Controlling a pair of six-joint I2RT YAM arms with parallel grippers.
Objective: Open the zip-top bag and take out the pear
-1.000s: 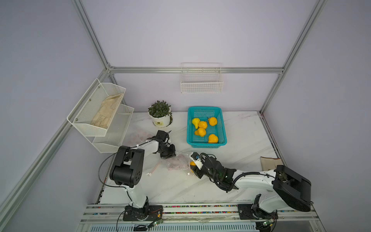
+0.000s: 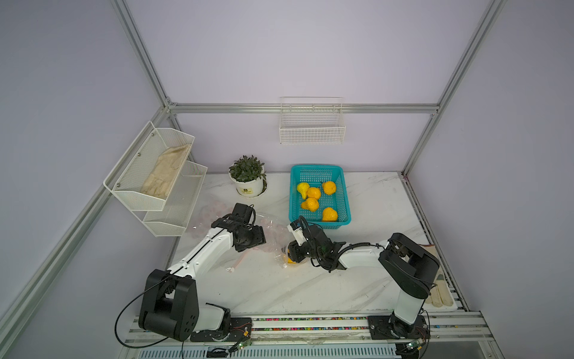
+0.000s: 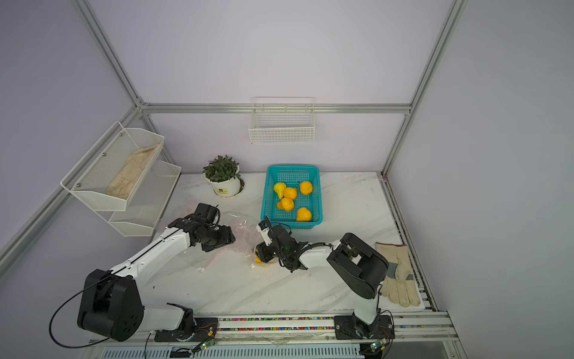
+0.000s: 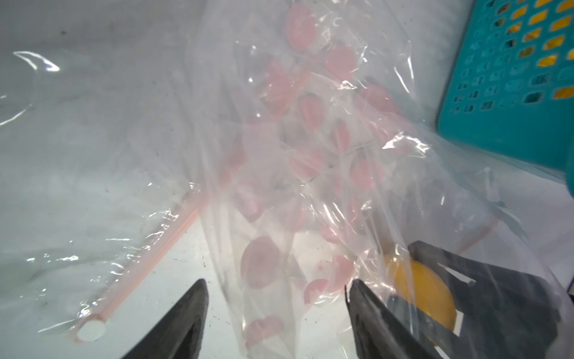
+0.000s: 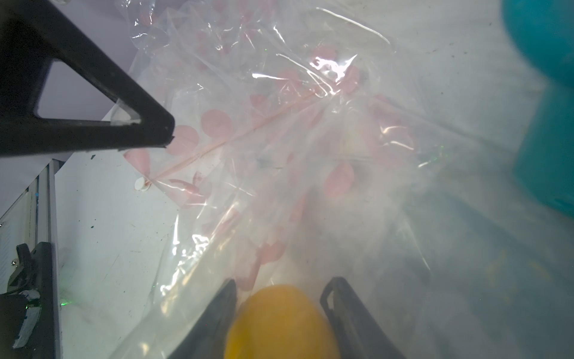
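A clear zip-top bag with pink dots (image 4: 311, 167) lies crumpled and spread in the left wrist view, partly lifted. My right gripper is shut on the yellow pear (image 5: 281, 326), gripping it between both fingers. Seen in the left wrist view, bag film passes in front of the pear (image 4: 421, 287) and the right gripper's fingers, which appear to be within the bag. Over the bag's left part, my left gripper stands open; film shows behind its fingers, with nothing gripped. The bag's opening edge is hard to make out.
A teal basket (image 2: 345, 225) holding several yellow fruits stands just behind the right gripper. A potted plant (image 2: 247, 170) sits at the back left. Work gloves (image 3: 397, 275) lie at the right edge. The front table strip is clear.
My right gripper has moved left with the pear, its arm folding inward. The left arm's elbow has swung toward the front left, and its gripper has shifted slightly left.
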